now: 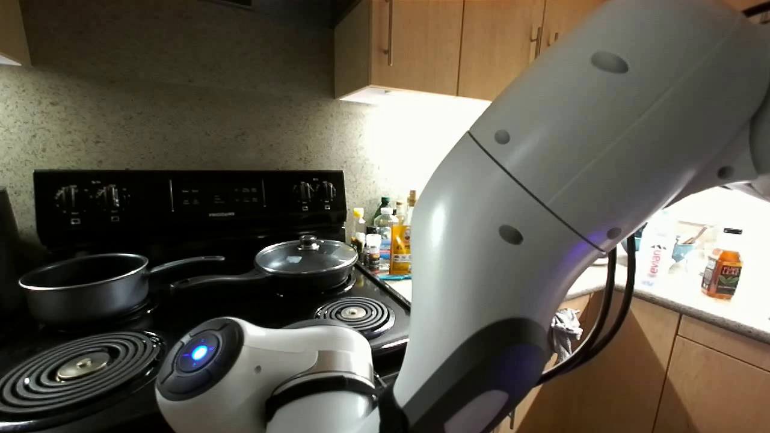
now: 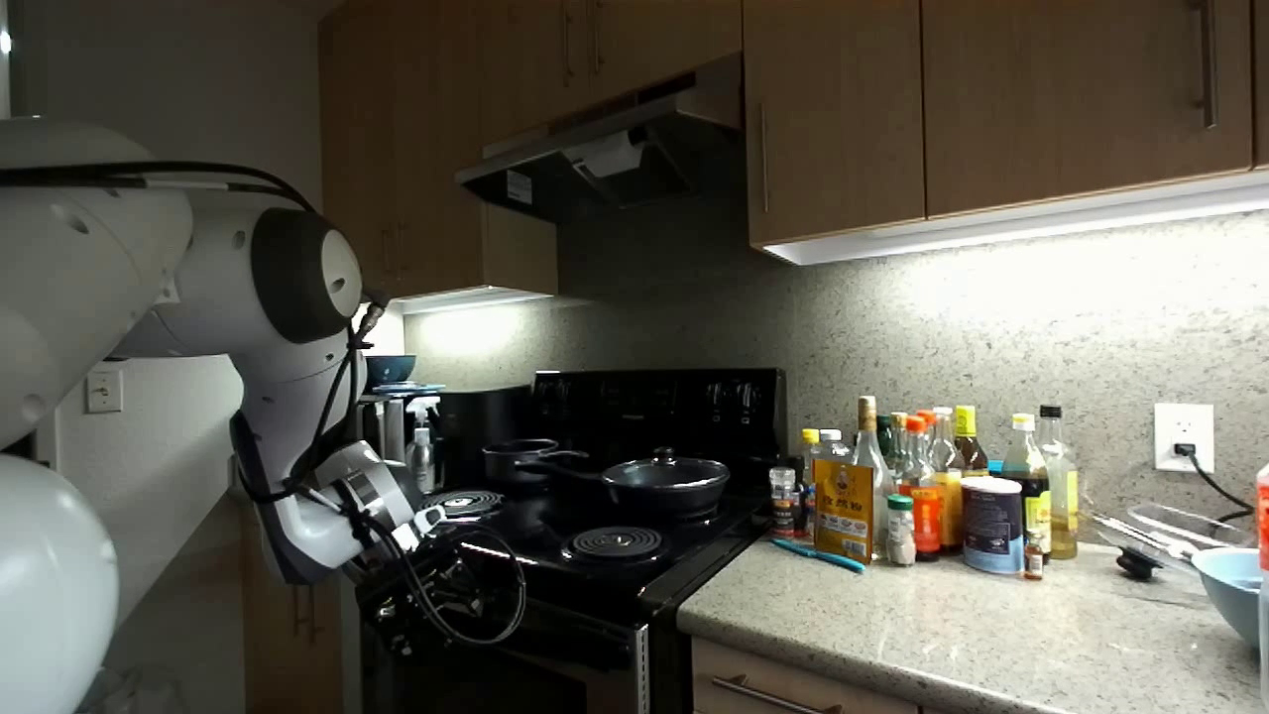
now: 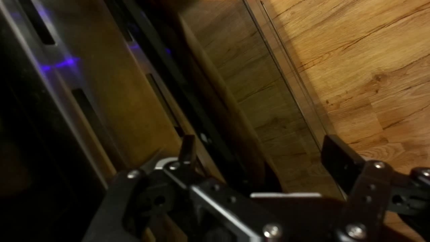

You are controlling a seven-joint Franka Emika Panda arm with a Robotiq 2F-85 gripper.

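Note:
In the wrist view my gripper is open, its two black fingers wide apart and nothing held between them. Below it run the dark oven front (image 3: 36, 133) with a slotted metal strip, a long dark bar that looks like the oven door handle, and the wood floor (image 3: 375, 76). From the second exterior view, the gripper is a dark shape low in front of the stove (image 2: 702, 571), partly lost among its cables. The first exterior view shows only the arm; the gripper is out of frame there.
A lidded pan (image 1: 307, 261) and an open pot (image 1: 86, 288) stand on the rear burners. Both front burners are bare. Several bottles (image 2: 916, 476) and a yellow box (image 2: 844, 512) crowd the counter (image 2: 952, 619) right of the stove.

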